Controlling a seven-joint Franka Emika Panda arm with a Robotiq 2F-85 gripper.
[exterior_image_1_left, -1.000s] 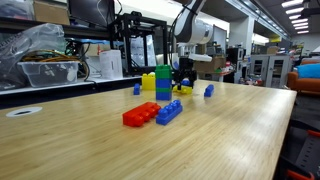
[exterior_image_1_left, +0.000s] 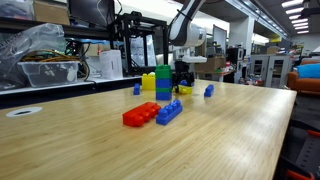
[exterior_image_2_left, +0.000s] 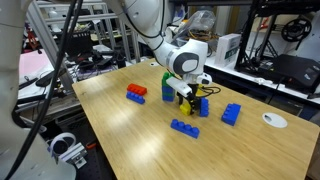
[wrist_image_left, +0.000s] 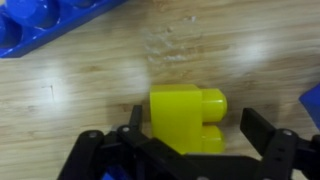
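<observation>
A small yellow brick (wrist_image_left: 178, 118) with two round studs on its right side lies between the fingers of my gripper in the wrist view. The gripper is open: a strip of table shows between the brick and each finger. In exterior view 2 the gripper (exterior_image_2_left: 188, 104) is low over the table, partly hiding the yellow brick (exterior_image_2_left: 184, 107). From exterior view 1, the gripper (exterior_image_1_left: 183, 84) appears down at the far part of the table, behind a green-and-blue stack (exterior_image_1_left: 163, 84).
A long blue brick (exterior_image_2_left: 185, 128) lies in front of the gripper and another blue brick (exterior_image_2_left: 231, 114) to its right. The red brick (exterior_image_1_left: 140, 115) and a blue brick (exterior_image_1_left: 169, 113) lie together, away from the arm. The near table (exterior_image_2_left: 145, 150) is clear.
In exterior view 1 the arm has come down a little over the last second, bringing the gripper to the yellow brick. The other bricks have not moved.
</observation>
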